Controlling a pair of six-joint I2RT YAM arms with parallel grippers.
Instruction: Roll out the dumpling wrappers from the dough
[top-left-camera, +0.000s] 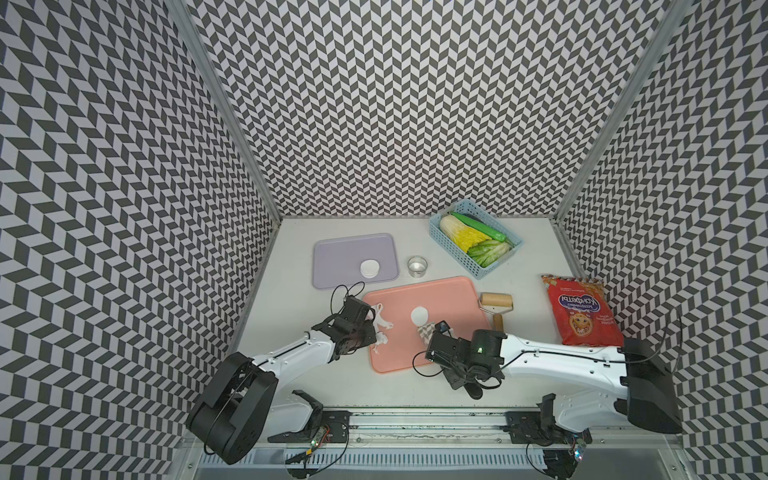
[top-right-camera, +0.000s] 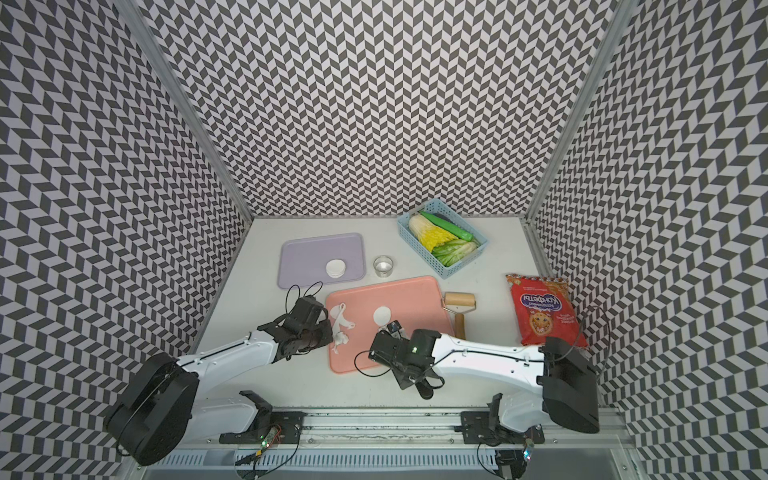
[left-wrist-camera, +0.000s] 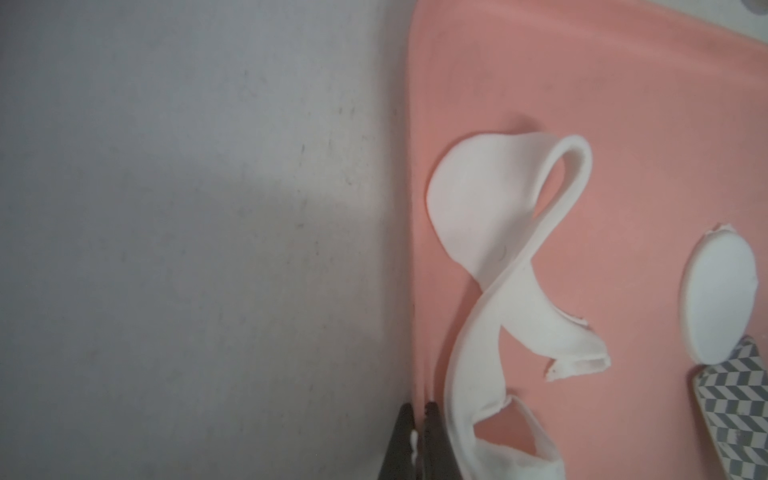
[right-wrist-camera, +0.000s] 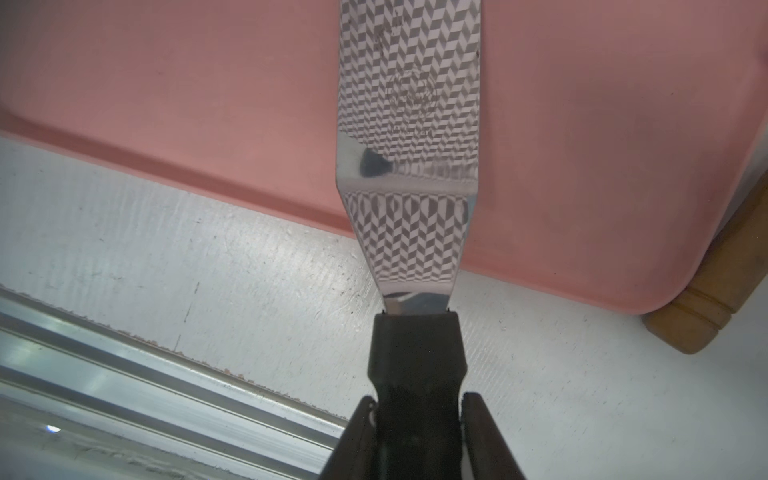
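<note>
A white dough round (left-wrist-camera: 717, 296) lies on the pink tray (top-left-camera: 460, 296), with folded white dough scraps (left-wrist-camera: 488, 200) along its left side. My left gripper is shut at the tray's left rim, beside the scraps. My right gripper has the black handle of a metal spatula (right-wrist-camera: 408, 96) between its fingers; whether they grip it tightly I cannot tell. The blade lies over the tray, close to the round. Another white round (top-left-camera: 369, 269) lies on the purple tray (top-left-camera: 340, 256).
A roller (top-left-camera: 496, 301) and wooden handle sit right of the pink tray. A glass cup (top-left-camera: 417, 266), vegetable basket (top-left-camera: 476, 240) and red bag (top-left-camera: 581, 312) stand around it. The table left of the trays is clear.
</note>
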